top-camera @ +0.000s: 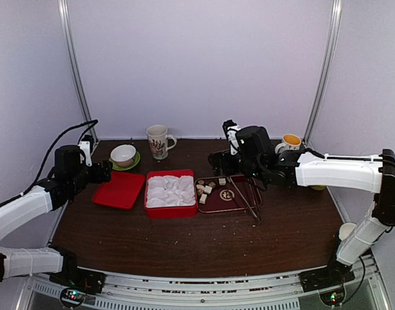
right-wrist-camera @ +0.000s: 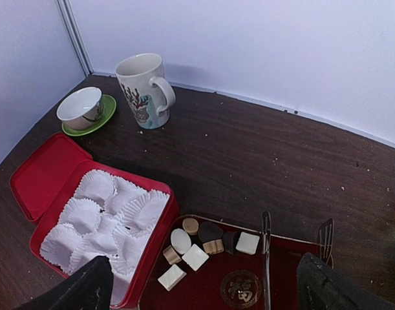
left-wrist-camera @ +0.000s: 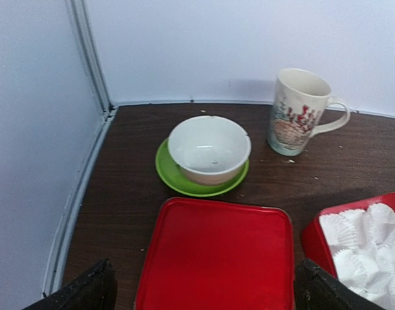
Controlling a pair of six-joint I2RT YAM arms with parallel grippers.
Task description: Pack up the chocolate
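Observation:
A red box [top-camera: 170, 204] lined with white paper cups [right-wrist-camera: 97, 185] sits mid-table. Right of it, a dark red tray [top-camera: 216, 204] holds several pale and brown chocolates [right-wrist-camera: 195, 257], with metal tongs [right-wrist-camera: 267, 258] lying across it. A red lid [left-wrist-camera: 213, 252] lies left of the box. My left gripper [top-camera: 101, 172] is raised near the lid at the left, open and empty in its wrist view. My right gripper [top-camera: 220, 163] hangs open above the tray, with nothing between its fingers.
A white bowl [left-wrist-camera: 209, 145] on a green saucer [left-wrist-camera: 171, 173] stands behind the lid. A decorated mug [top-camera: 157, 144] stands at the back, an orange-topped cup [top-camera: 291, 139] at the back right. The front of the table is clear.

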